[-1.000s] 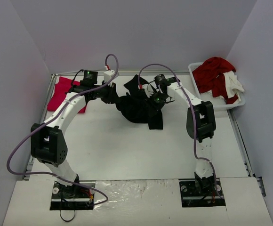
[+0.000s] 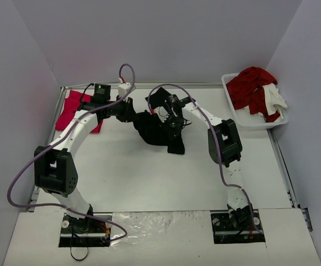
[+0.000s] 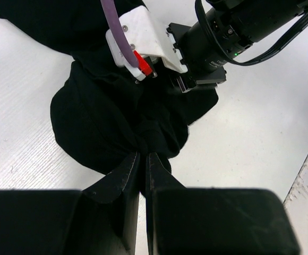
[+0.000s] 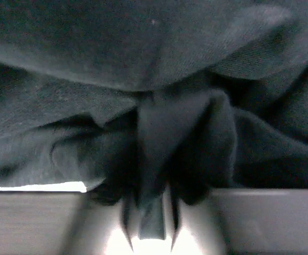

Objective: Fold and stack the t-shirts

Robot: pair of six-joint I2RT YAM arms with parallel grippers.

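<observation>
A rumpled black t-shirt (image 2: 149, 128) lies bunched on the table between my two arms. My left gripper is shut on a gathered part of it, drawn up toward that hand. From above, my right gripper (image 2: 171, 125) is down at the shirt's right side. Dark folds fill the right wrist view, and a strip of black cloth (image 4: 153, 218) runs between the fingers there. Blur hides how tightly they stand around it. At the back left lies a flat red folded t-shirt (image 2: 67, 111), partly behind the left arm.
A white basket (image 2: 249, 127) at the back right holds dark red and white cloth (image 2: 274, 101). The front and middle of the white table (image 2: 144, 180) are otherwise bare. Walls stand close at the back and both sides.
My right arm has shifted left over the black shirt, closer to the left gripper. The left gripper has moved slightly left, and the shirt has shifted left with the arms.
</observation>
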